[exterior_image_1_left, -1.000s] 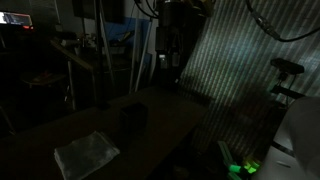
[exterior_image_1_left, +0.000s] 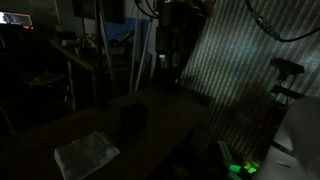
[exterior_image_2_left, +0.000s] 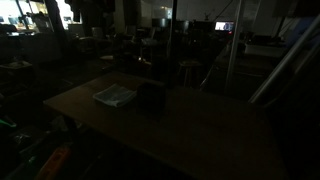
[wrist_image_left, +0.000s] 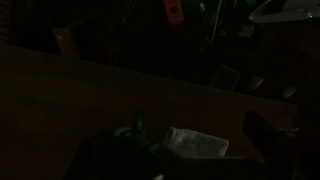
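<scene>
The light is very dim. A pale folded cloth (exterior_image_1_left: 86, 155) lies flat on the wooden table, and a dark box-like object (exterior_image_1_left: 133, 117) stands beside it. Exterior view 2 shows the same cloth (exterior_image_2_left: 115, 96) and dark box (exterior_image_2_left: 151, 96) side by side. Above the table's far side, my gripper (exterior_image_1_left: 166, 64) hangs as a dark shape, apart from both. From the wrist, my gripper appears open, its dark fingers (wrist_image_left: 264, 135) spread wide. The pale cloth (wrist_image_left: 197, 142) shows below, seen through the gap; nothing visible is held.
The table (exterior_image_2_left: 205, 125) has bare room right of the box. A corrugated wall (exterior_image_1_left: 240, 75) rises behind at the right in exterior view 1. Poles (exterior_image_1_left: 103, 50) and cluttered furniture stand beyond the table. An orange item (wrist_image_left: 174, 11) lies past the table edge.
</scene>
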